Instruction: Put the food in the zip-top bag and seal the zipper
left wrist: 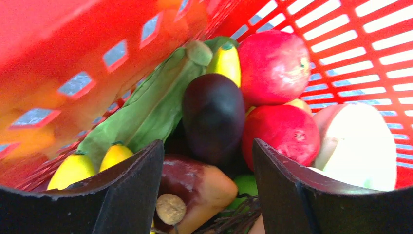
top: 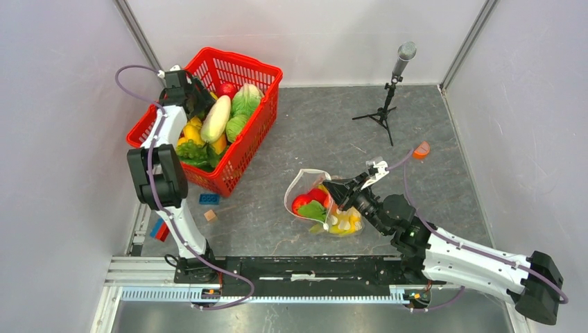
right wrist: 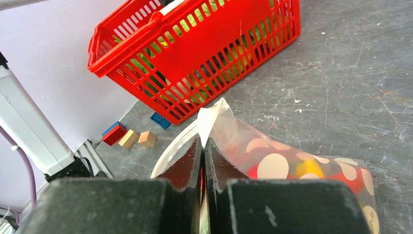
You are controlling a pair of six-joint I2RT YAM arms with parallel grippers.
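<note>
My left gripper is open inside the red basket, over a dark eggplant with red fruits, green leaves and small yellow pieces around it. In the top view it hides part of the basket's contents. The zip top bag stands on the table with red and yellow food and a green leaf in it. My right gripper is shut at the bag's rim, a white piece of which shows between or just behind its fingertips.
Small blocks lie left of the bag near the basket. A microphone on a tripod stands at the back right, with an orange piece nearby. The middle of the grey table is fairly clear.
</note>
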